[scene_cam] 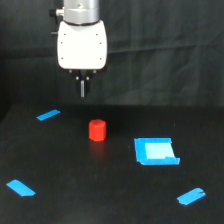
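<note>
A small red cylinder (97,130), like a can, stands on the dark table a little left of the middle. Above and slightly behind it hangs my gripper (83,92) below the white arm head (82,46). Its fingers look thin and dark against the black backdrop, so whether they are apart or together is too small to make out. The cylinder is clear of the gripper. To its right lies a blue-edged square (142,156) with a white middle (158,151).
Strips of blue tape lie on the table: one at the back left (48,115), another at the front left (20,188) and a third at the front right (191,196). The centre front is bare. A dark curtain (160,50) closes off the back.
</note>
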